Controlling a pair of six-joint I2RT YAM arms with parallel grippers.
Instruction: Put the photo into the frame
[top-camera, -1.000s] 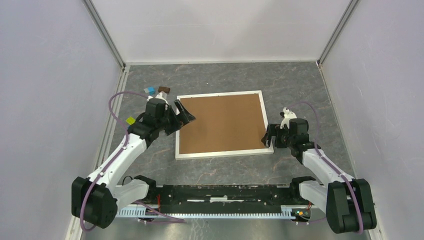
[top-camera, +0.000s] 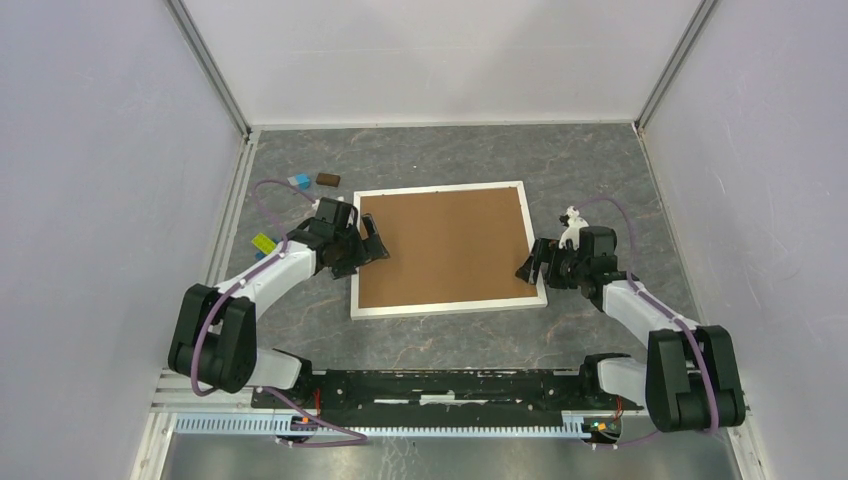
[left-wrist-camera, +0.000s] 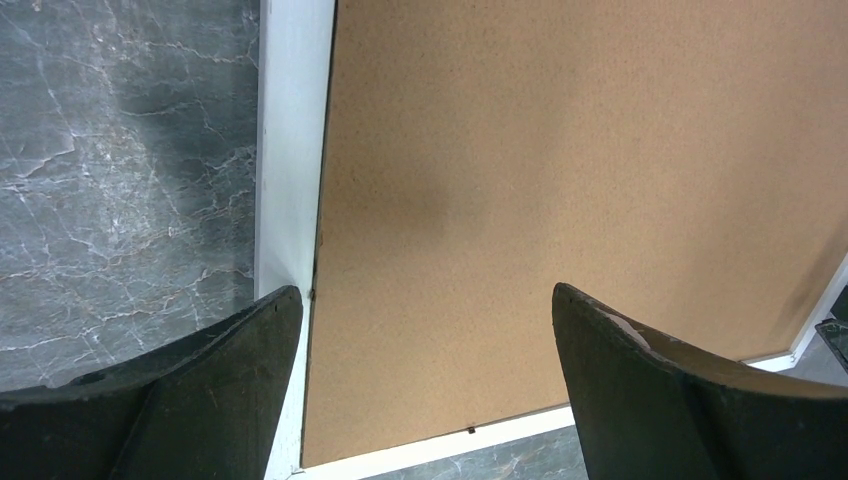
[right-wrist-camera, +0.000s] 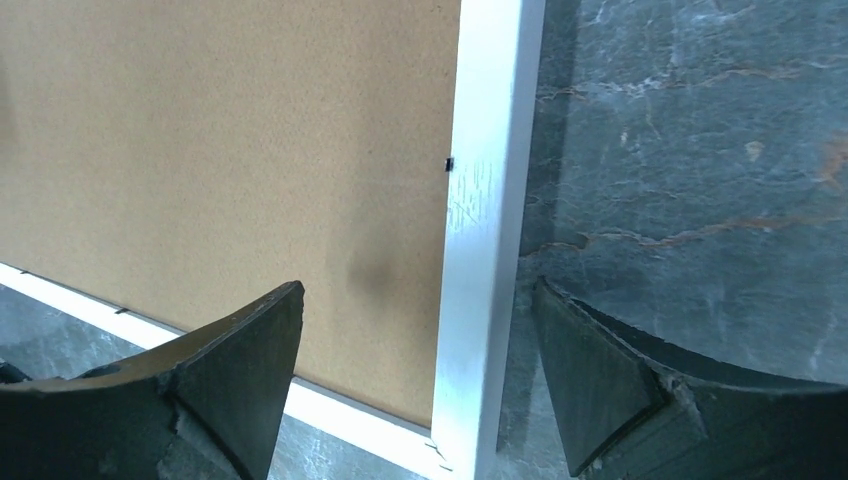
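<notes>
A white frame (top-camera: 440, 308) with a brown board (top-camera: 445, 247) filling it lies on the grey surface. My left gripper (top-camera: 365, 243) is over the frame's left side, open, its left fingertip over the white left bar (left-wrist-camera: 290, 170) and its right one over the brown board in the left wrist view. My right gripper (top-camera: 535, 260) is at the right side, its fingers apart around the white right bar (right-wrist-camera: 488, 200) near the lower corner, nothing seen held. No separate photo can be told in these views.
Small blue (top-camera: 302, 181), dark brown (top-camera: 328, 180) and yellow (top-camera: 263, 243) blocks lie left of the frame, partly near the left arm. Bare surface surrounds the frame at back, front and right. Walls enclose the area.
The left arm has come down and forward from a raised pose onto the frame's left side. The right gripper has shifted slightly along the right side, its arm a little farther forward.
</notes>
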